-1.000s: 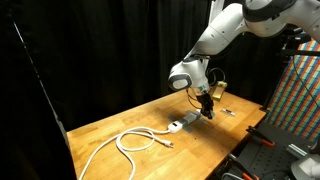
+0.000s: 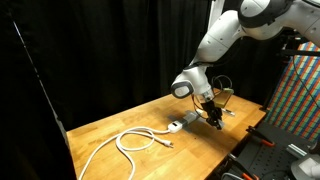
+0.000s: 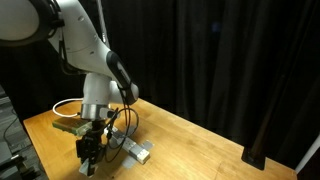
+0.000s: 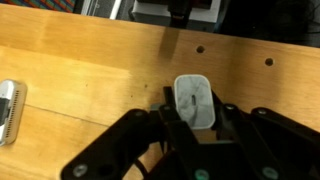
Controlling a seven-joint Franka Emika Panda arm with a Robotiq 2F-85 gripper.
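In the wrist view, a small pale grey-white object (image 4: 195, 101) with a rounded end sits between the fingers of my gripper. The gripper is shut on it, low over the wooden table, and the object's lower part is hard to make out. The exterior view 2 shows the same pale object (image 3: 87, 167) under the fingers, close to the table top; whether it touches cannot be told. A white power strip (image 2: 183, 123) lies on the table, left of the gripper (image 2: 214, 121) in the exterior view 1.
A white cable (image 2: 122, 143) runs from the power strip in a loop over the left of the table (image 2: 95, 132). Small items (image 2: 228, 112) lie behind the gripper at right. The wrist view has a grey-and-white item (image 4: 10, 108) at the left edge. Dark curtains (image 2: 110, 60) hang behind.
The power strip and cable stay put.
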